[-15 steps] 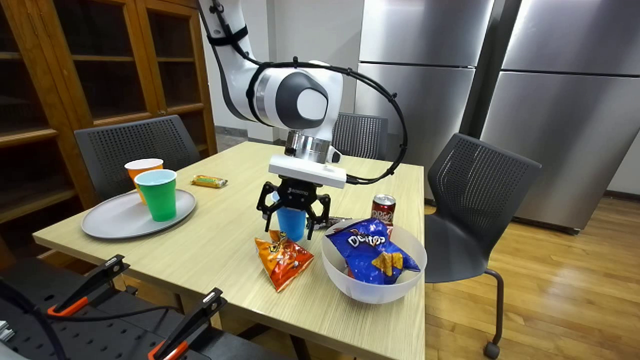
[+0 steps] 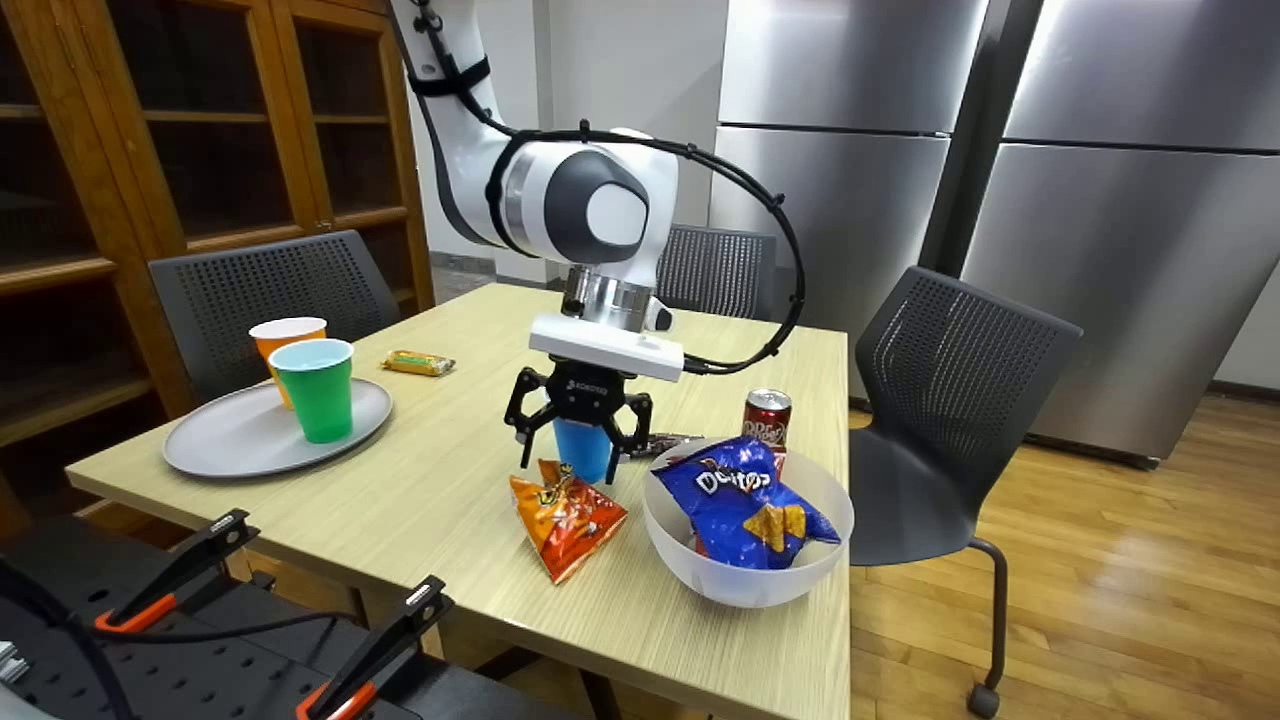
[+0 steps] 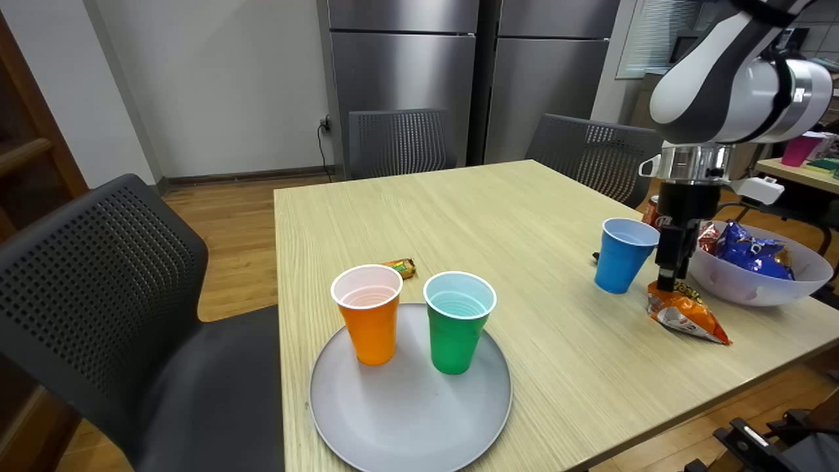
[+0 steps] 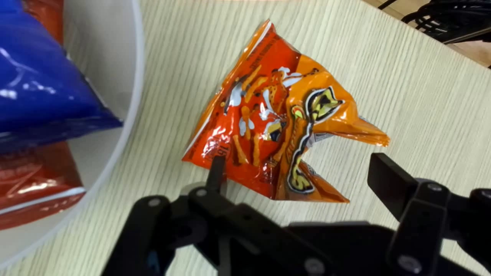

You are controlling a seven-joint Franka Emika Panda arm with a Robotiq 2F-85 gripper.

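An orange Cheetos bag (image 2: 566, 518) lies on the table beside the white bowl (image 2: 744, 586). My gripper (image 2: 567, 466) is open above the bag's far end, its two fingers set wide with nothing between them. In the wrist view the bag (image 4: 271, 124) lies just ahead of the fingertips (image 4: 216, 168), its crumpled top end pointing toward the right finger. Inside the bowl rests a blue Doritos bag (image 2: 746, 504), with red packaging partly hidden under it. A blue cup (image 3: 625, 255) stands upright on the table near the gripper (image 3: 670, 282).
On the left, a grey plate (image 3: 409, 429) bears an orange cup (image 3: 370, 318) and a green cup (image 3: 456, 326). A small yellow-wrapped bar (image 2: 417, 362) lies beyond it. Behind the bowl stands a soda can (image 2: 767, 418). The middle of the table is clear.
My open gripper has shifted slightly left and a little lower in exterior view 1. The bag, bowl and cups have not moved.
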